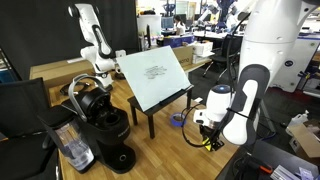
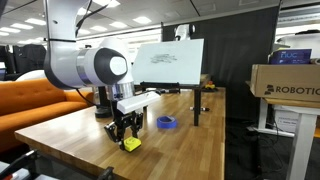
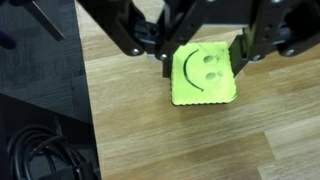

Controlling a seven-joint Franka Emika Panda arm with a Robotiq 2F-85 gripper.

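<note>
A square yellow-green pad with a smiling face drawn on it sits between the fingers in the wrist view. My gripper is shut on it, one finger at either side. In exterior view 2 the yellow pad shows under the gripper, low over the wooden table near its front edge. Whether it touches the wood cannot be told. Exterior view 1 shows only a sliver of yellow, the rest hidden by the gripper.
A blue ring lies on the table beyond the gripper. Behind it stands a tilted white board. A black coffee machine occupies the left side in exterior view 1. Bare wood lies between the machine and the arm.
</note>
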